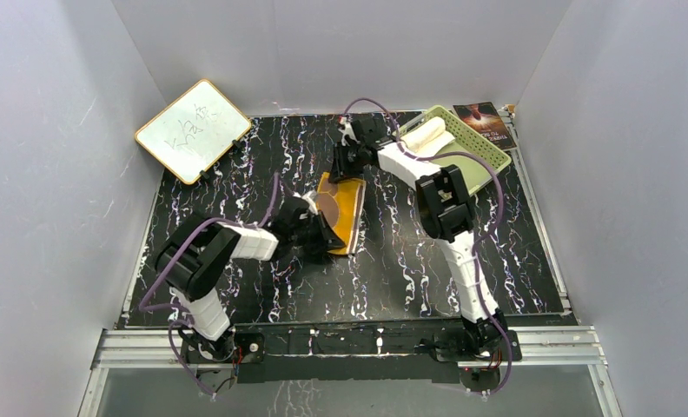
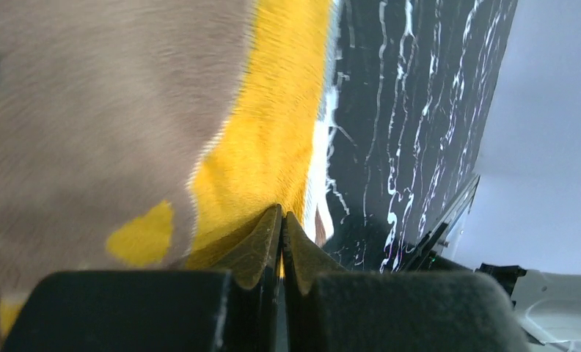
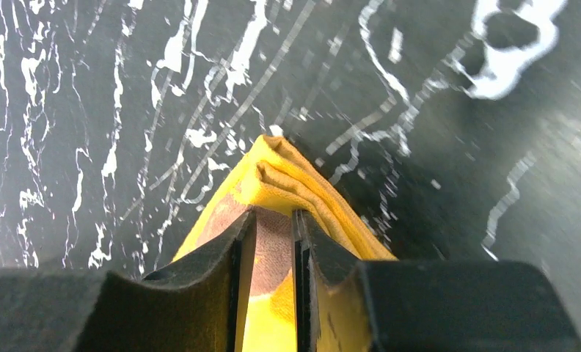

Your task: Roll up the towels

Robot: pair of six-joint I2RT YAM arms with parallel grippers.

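A yellow towel with brown patches (image 1: pixel 347 213) lies on the dark marble table, now lengthwise front to back. My left gripper (image 1: pixel 327 243) is at its front end; in the left wrist view the fingers (image 2: pixel 262 242) are closed together against the yellow cloth (image 2: pixel 265 132). My right gripper (image 1: pixel 340 174) is at the far end; in the right wrist view its fingers (image 3: pixel 313 279) stand a little apart at the towel's folded yellow corner (image 3: pixel 273 176), cloth showing between them.
A green basket (image 1: pixel 475 174) holding pale rolled cloths (image 1: pixel 423 132) stands at the back right, beside a book (image 1: pixel 484 122). A whiteboard (image 1: pixel 188 130) lies at the back left. The table's front and sides are mostly clear.
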